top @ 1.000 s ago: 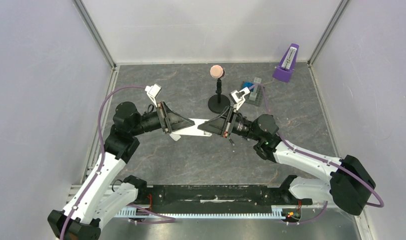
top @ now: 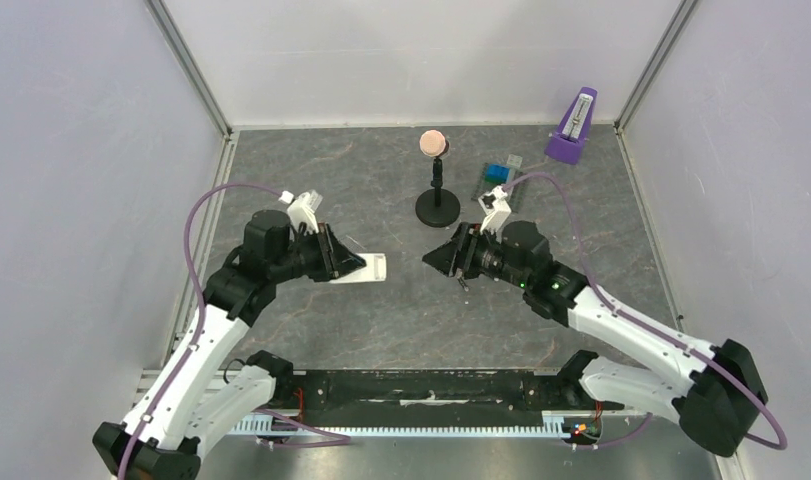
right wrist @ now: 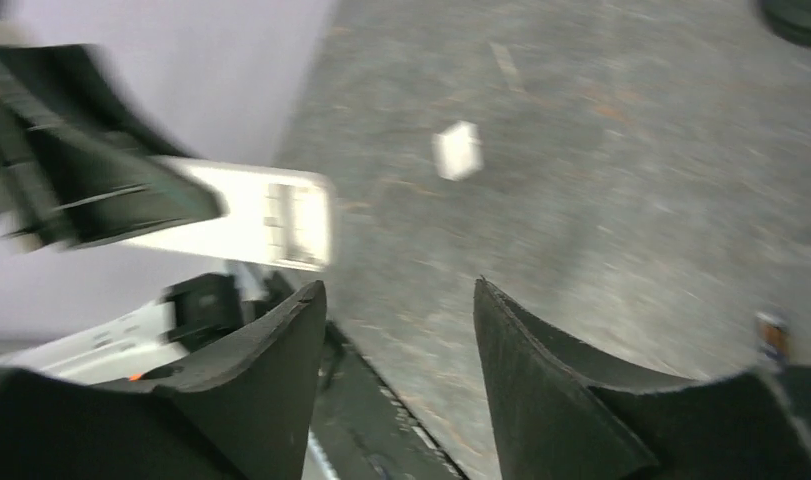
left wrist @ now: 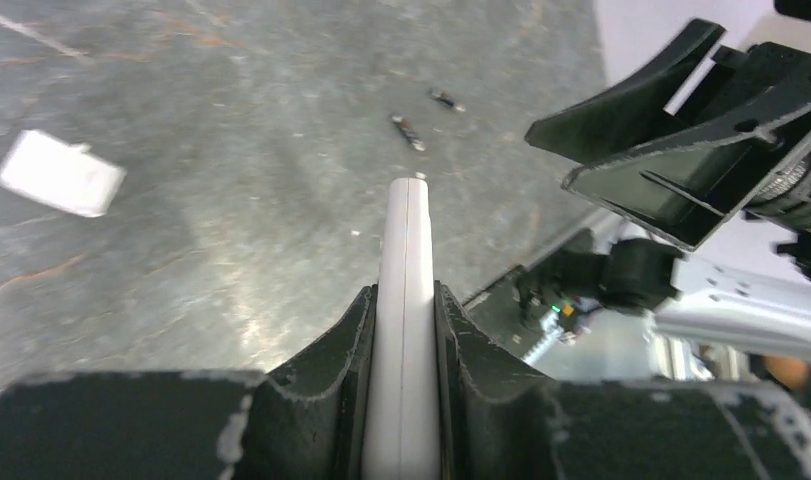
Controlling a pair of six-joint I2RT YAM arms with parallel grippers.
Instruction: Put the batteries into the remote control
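The white remote control [top: 373,268] is held on edge in my left gripper, which is shut on it; in the right wrist view its end with the battery compartment [right wrist: 296,215] faces right. My right gripper stands apart from it with a gap between its fingertips, empty. Two small batteries lie on the table below, near the right gripper; one also shows blurred in the right wrist view [right wrist: 771,335]. A white cover piece [left wrist: 59,172] lies flat on the table at left in the left wrist view.
A black stand with a pink top [top: 437,208] stands at the back centre. A board with blue and grey parts [top: 497,174] and a purple metronome [top: 563,148] sit at the back right. The front middle of the table is clear.
The two grippers have drawn apart: my left gripper moved left with the remote, my right gripper moved right, off the remote's end.
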